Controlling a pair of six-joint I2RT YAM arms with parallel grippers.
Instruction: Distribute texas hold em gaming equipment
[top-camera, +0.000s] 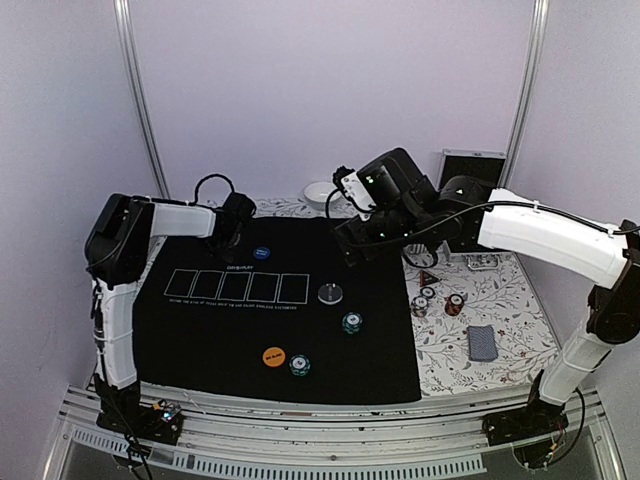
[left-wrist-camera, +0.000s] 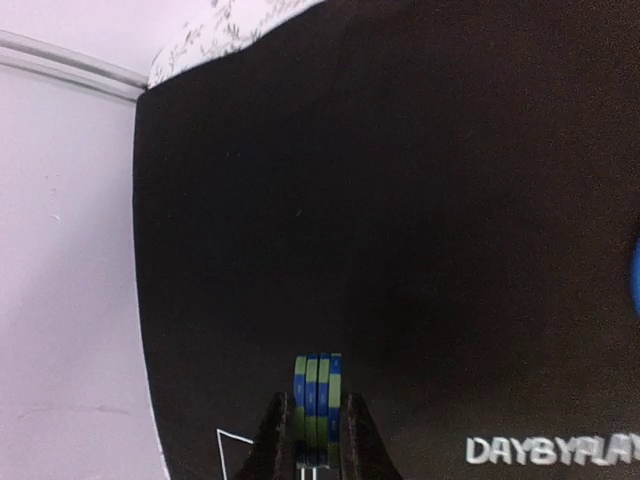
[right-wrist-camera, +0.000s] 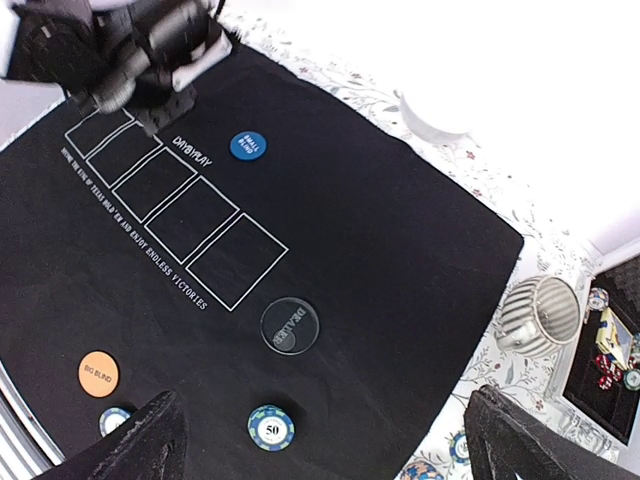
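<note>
A small stack of blue-and-green-edged chips (left-wrist-camera: 318, 385) stands on edge in my left gripper, which is shut on it above the black mat (top-camera: 200, 345). My right gripper is open and empty over the right part of the mat. On the mat lie the blue small blind button (right-wrist-camera: 248, 145), the clear dealer button (right-wrist-camera: 290, 325), the orange big blind button (right-wrist-camera: 98, 373) and a teal 50 chip (right-wrist-camera: 271, 427). Another teal chip (top-camera: 300, 365) rests beside the big blind button. In the top view the left fingertips are hidden by the arm.
Right of the mat, on floral cloth, are a grey patterned card deck (top-camera: 482, 343), red chips (top-camera: 453, 304) and a ribbed metal cup (right-wrist-camera: 541, 317). An open case (top-camera: 470, 165) stands at the back right, and a white bowl (top-camera: 321, 194) behind the mat.
</note>
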